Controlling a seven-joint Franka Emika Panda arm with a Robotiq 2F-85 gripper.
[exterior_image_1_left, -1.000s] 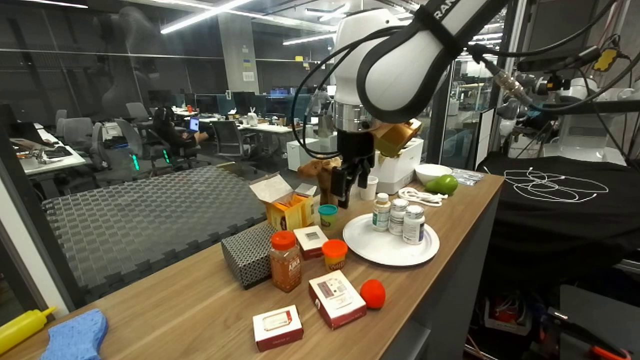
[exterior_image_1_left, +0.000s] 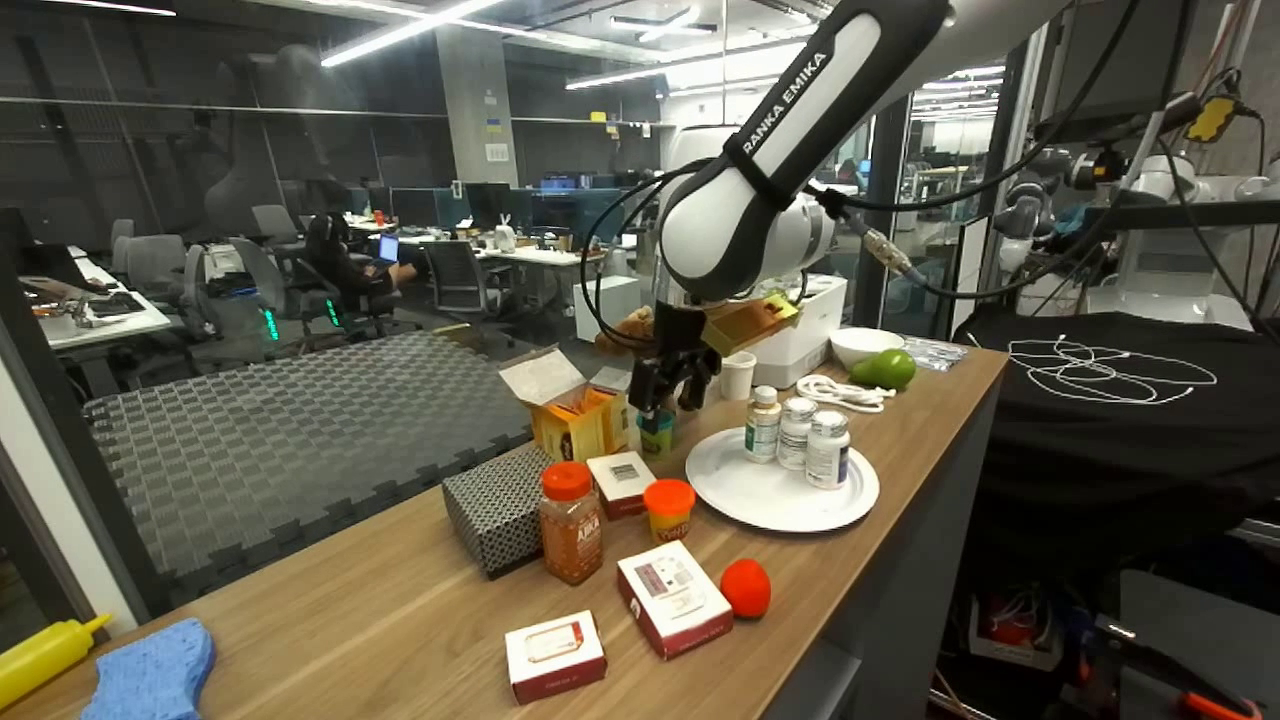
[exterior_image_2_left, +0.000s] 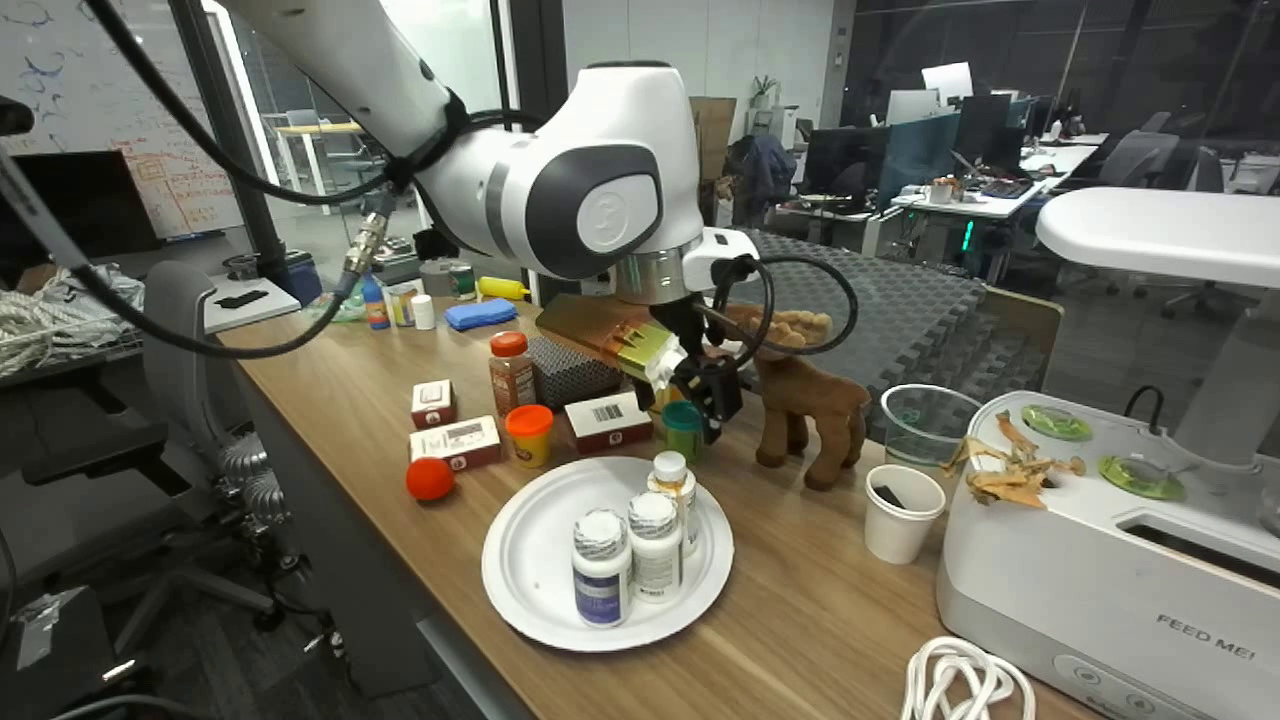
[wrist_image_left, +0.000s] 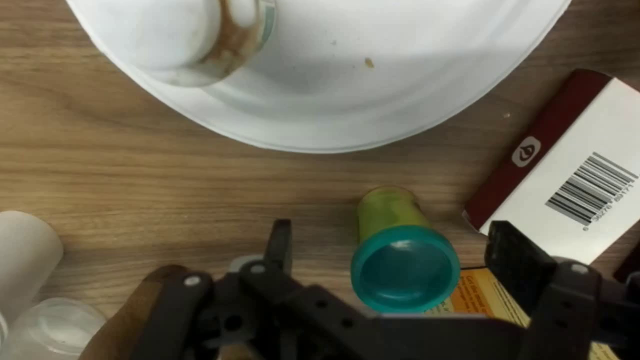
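A green tub with a teal lid (wrist_image_left: 405, 269) lies between the spread fingers of my gripper in the wrist view, nearer the right finger. My gripper is open and nothing is gripped. In exterior view 1 my gripper (exterior_image_1_left: 674, 402) hangs right over the same tub (exterior_image_1_left: 656, 434), partly hiding its lid. From the other side, the tub (exterior_image_2_left: 681, 422) shows just beside and below the dark fingers. A white plate (exterior_image_2_left: 516, 588) carries three pill bottles (exterior_image_2_left: 601, 568), in front of the tub.
Close by the tub stand a white and dark red box (wrist_image_left: 576, 174), an open yellow carton (exterior_image_1_left: 573, 430) and a brown toy animal (exterior_image_2_left: 810, 402). An orange-lidded tub (exterior_image_2_left: 529, 434), a spice jar (exterior_image_2_left: 511, 374) and a paper cup (exterior_image_2_left: 902, 516) are also on the table.
My gripper has come down and left, from above and right of the teal-lidded tub to directly over it, and the wrist has tilted. The objects on the table look unmoved.
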